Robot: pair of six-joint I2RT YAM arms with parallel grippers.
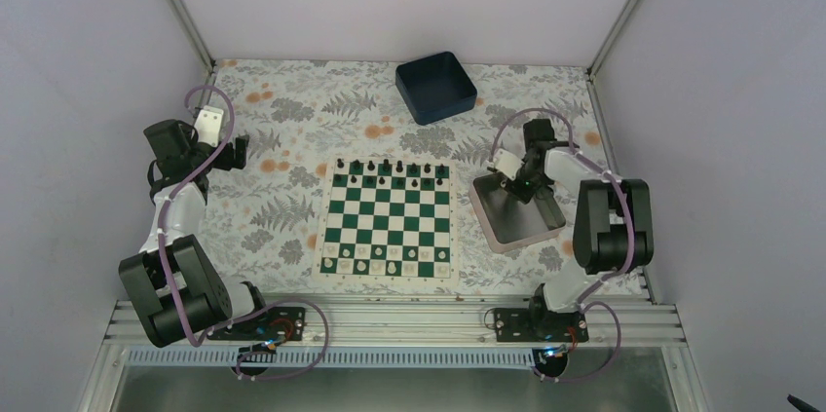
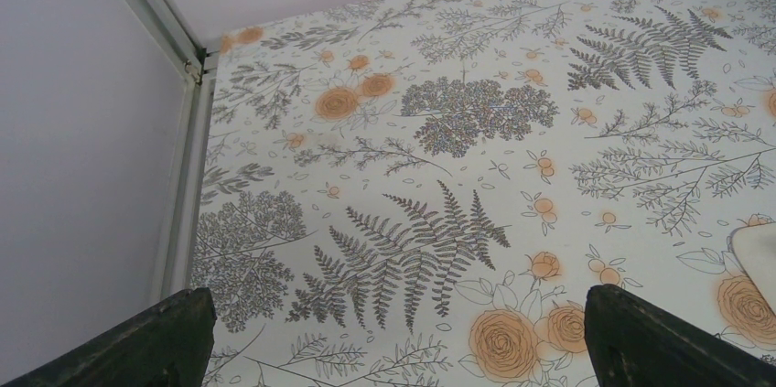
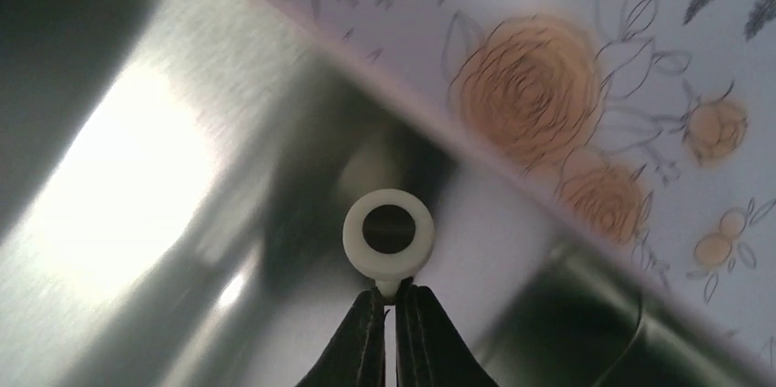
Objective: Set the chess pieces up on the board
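Note:
The green and white chess board [image 1: 393,222] lies mid-table. Dark pieces stand in its two far rows; light pieces [image 1: 393,267] occupy the two near rows. Over the far part of the grey tray [image 1: 502,247], right of the board, is my right gripper. It is shut on a white piece [image 3: 354,239], whose ring-shaped base faces the camera in the right wrist view; the fingers pinch a narrow part of it. Far off to the left, my left gripper is wide open above bare table, with nothing between its fingers.
An empty-looking dark blue bin [image 1: 435,93] stands at the back, beyond the board. Patterned table [image 1: 278,120] is clear to the board's left. In the tray no other piece can be made out; the arm covers part of it.

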